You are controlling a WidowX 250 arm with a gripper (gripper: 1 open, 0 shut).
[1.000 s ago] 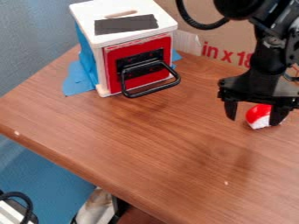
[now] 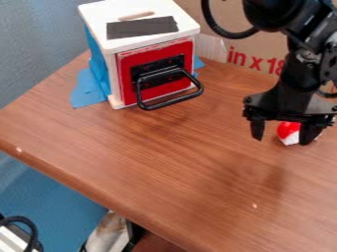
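My black gripper [image 2: 281,126] hangs at the right side of the table, its fingers pointing down and apart, over a small red-and-white object [image 2: 293,134]. The object is partly hidden by the gripper; I cannot tell whether the fingers touch it. At the upper left stands a white toy oven [image 2: 97,15] with a red front door [image 2: 162,59] and a black handle [image 2: 171,100].
A blue sheet [image 2: 86,92] lies under the oven. A cardboard box [image 2: 237,54] stands at the back. The middle and front of the wooden table are clear. Cables lie beyond the lower-left edge.
My gripper has shifted slightly over the last second, covering a little more of the red-and-white object. The oven has not moved.
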